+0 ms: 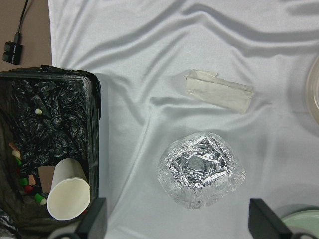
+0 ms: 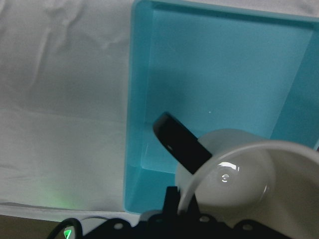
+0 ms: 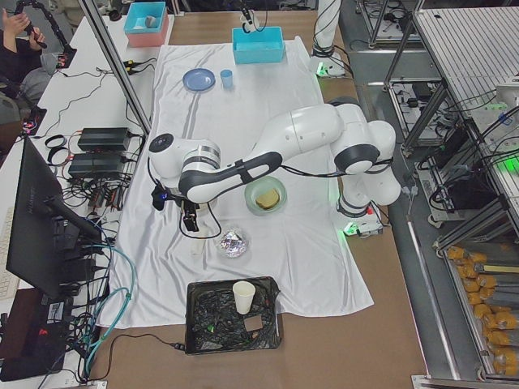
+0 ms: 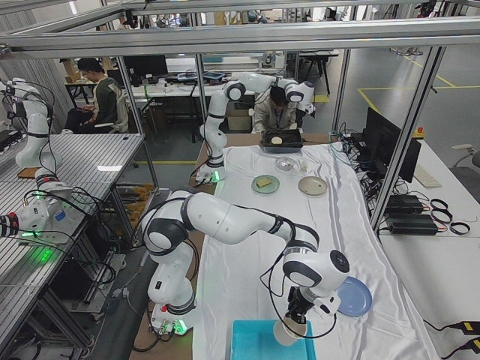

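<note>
My left gripper point(image 3: 188, 212) hangs over the cloth beside a crumpled foil bowl point(image 1: 199, 169) and a folded paper strip point(image 1: 219, 90); its fingertips show at the bottom edge of the left wrist view, apart and empty. A black-lined tray point(image 1: 45, 114) holds a white cup point(image 1: 67, 199) and scraps. My right gripper point(image 4: 296, 315) is shut on the rim of a white cup point(image 2: 234, 194), held in or just over the turquoise bin point(image 2: 209, 59).
A green plate point(image 4: 266, 187) with a yellow item, a beige plate point(image 4: 313, 185) and a blue plate point(image 4: 354, 296) lie on the white cloth. A monitor and cables line one side.
</note>
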